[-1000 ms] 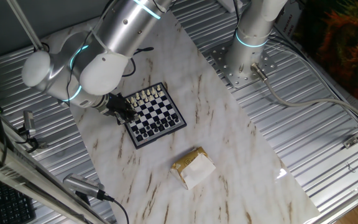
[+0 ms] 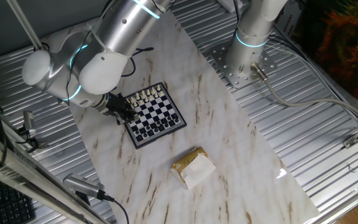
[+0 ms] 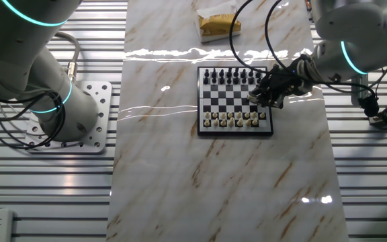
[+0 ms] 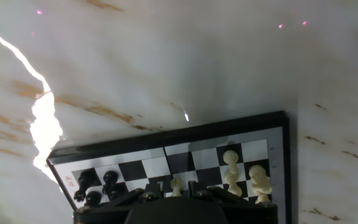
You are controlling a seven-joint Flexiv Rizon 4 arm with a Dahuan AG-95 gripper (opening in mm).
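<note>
The chessboard (image 3: pixel 202 128) lies flat on the marble table, with black pieces (image 3: pixel 231 74) along one side and white pieces (image 3: pixel 231 119) along the opposite side. Over the board's edge, midway between the two sides, my gripper (image 3: pixel 259 99) points down close to the squares. A single white piece (image 4: pixel 176 186) shows between its fingertips in the wrist view. Whether the fingers press on that piece or stand apart from it is unclear. The gripper's dark body hides the near part of the board in that view.
A gold and white packet (image 2: pixel 193 168) rests on the table beyond the black side of the board. Cables (image 3: pixel 239 40) hang near the arm. A camera (image 2: pixel 84 185) is mounted by the table's edge. Much of the marble is bare.
</note>
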